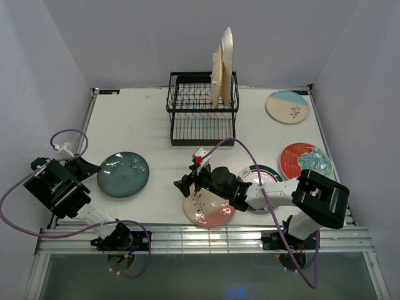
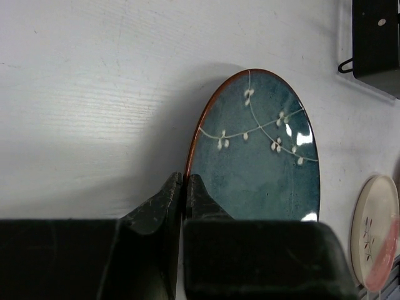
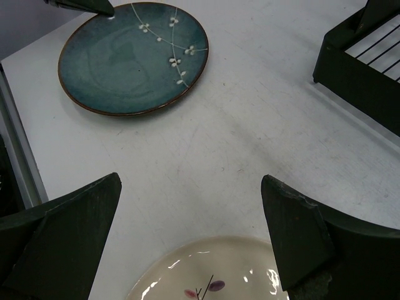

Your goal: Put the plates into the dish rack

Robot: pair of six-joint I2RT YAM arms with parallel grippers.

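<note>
A dark teal plate [image 1: 123, 174] with a brown rim and white blossom pattern is gripped at its left edge by my left gripper, also seen at the table's left side in the top view. My right gripper is open above a pale plate with a pink part [image 1: 209, 212]. The black dish rack [image 1: 203, 140] at the back holds upright pale plates [image 1: 225, 56] at its right end; its left part is empty.
A red and turquoise plate [image 1: 294, 159] and a cream and blue plate [image 1: 287, 109] lie at the right. A white plate [image 1: 270, 176] lies partly under the right arm. The table left of the rack is clear.
</note>
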